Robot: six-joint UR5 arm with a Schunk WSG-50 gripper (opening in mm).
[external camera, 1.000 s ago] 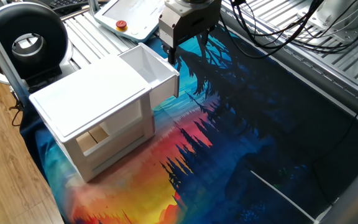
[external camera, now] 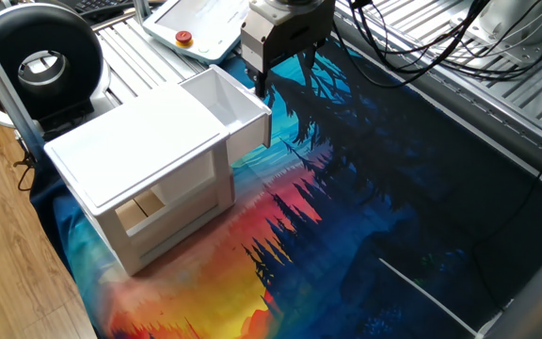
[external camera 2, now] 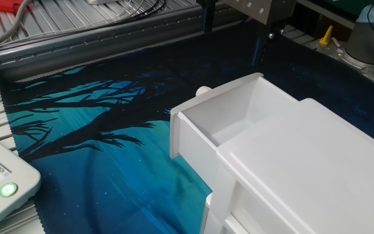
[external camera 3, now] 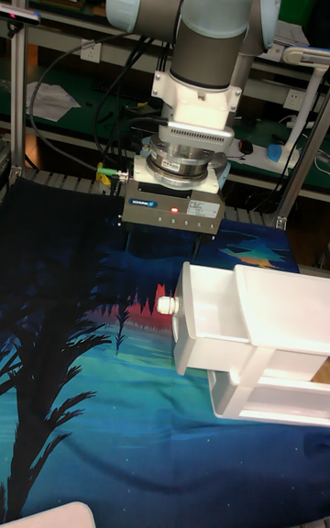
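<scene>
A white drawer unit stands on the printed cloth. Its upper drawer is pulled out, and the part of its inside that shows is empty. A round white knob sits on the drawer's front. My gripper hangs near the pulled-out drawer, on the robot-base side of it. The two dark fingers stand wide apart, with nothing seen between them. In exterior view 3 the gripper is behind the drawer front and to its left, apart from the knob.
A teach pendant with a red stop button lies at the cloth's edge. A black round device stands beyond the unit. Cables run along the rail near the robot base. Much of the dark cloth is clear.
</scene>
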